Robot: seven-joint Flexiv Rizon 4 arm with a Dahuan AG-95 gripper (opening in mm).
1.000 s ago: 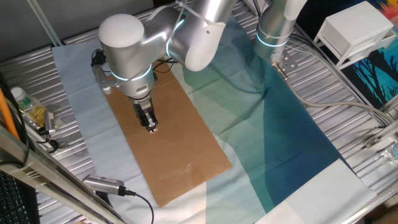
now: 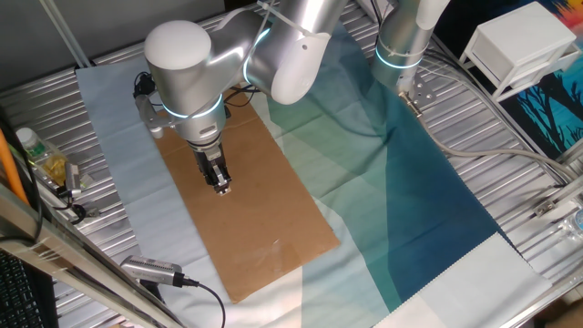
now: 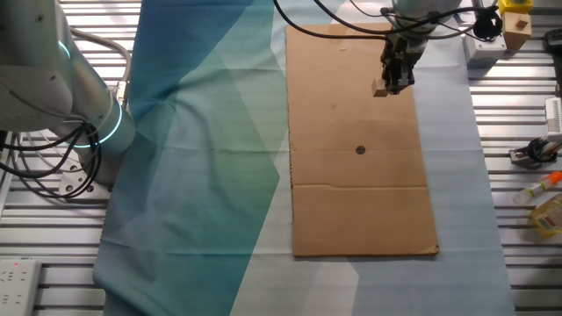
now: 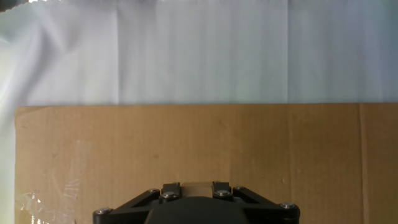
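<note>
Small and wooden-looking, a tan block (image 3: 379, 88) shows at the fingertips of my gripper (image 3: 394, 86) in exterior view 2. The wrist view has the block's edge (image 4: 196, 189) between the two dark fingers, so the gripper is shut on it. Under it lies a flat brown cardboard sheet (image 2: 260, 223), on a patterned blue, green and white cloth (image 2: 351, 164). From exterior view 1 the gripper (image 2: 222, 189) points down over the cardboard, and the block can hardly be made out. Its exact height above the sheet is unclear.
A dark round spot (image 3: 361, 150) marks the bare cardboard. A camera-like device (image 2: 152, 270) with a cable sits near the front left. Bottles (image 3: 546, 215) and a wooden piece (image 3: 516, 28) stand off the cloth. The rest of the cloth is clear.
</note>
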